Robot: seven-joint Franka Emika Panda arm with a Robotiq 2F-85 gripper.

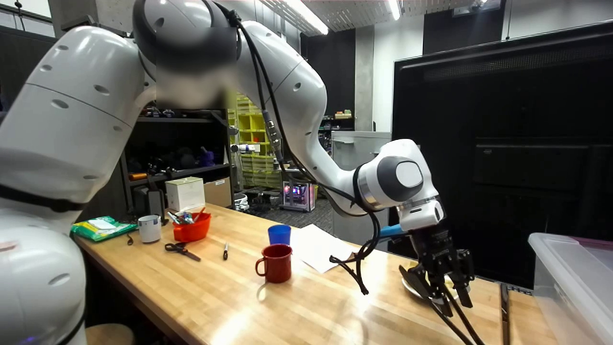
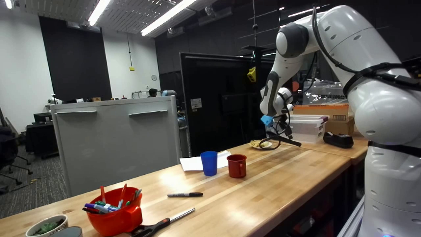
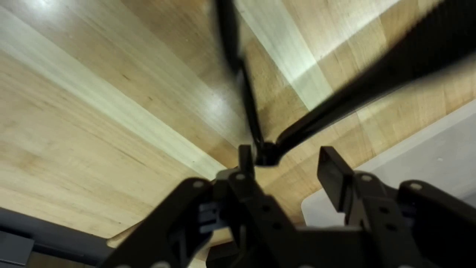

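My gripper stands open at the far right end of the table. A black tong-like tool (image 3: 321,107) with two long arms shows blurred in the wrist view. The joined end of the tool lies near the left of my fingers (image 3: 245,160), and its arms spread away from there. Whether it touches that finger I cannot tell. In exterior view 1, my gripper (image 1: 456,306) is low over the table, with the tool's arms (image 1: 470,327) slanting down past it. A white plate (image 1: 411,288) of yellow food sits behind, partly hidden by the gripper.
A clear plastic bin (image 1: 566,281) stands close on the right. The red mug (image 1: 277,263), blue cup (image 1: 279,234) and white paper (image 1: 316,247) are mid-table. Farther left are a marker (image 2: 185,195), scissors (image 2: 158,227) and a red pen holder (image 2: 122,221). The front middle is clear.
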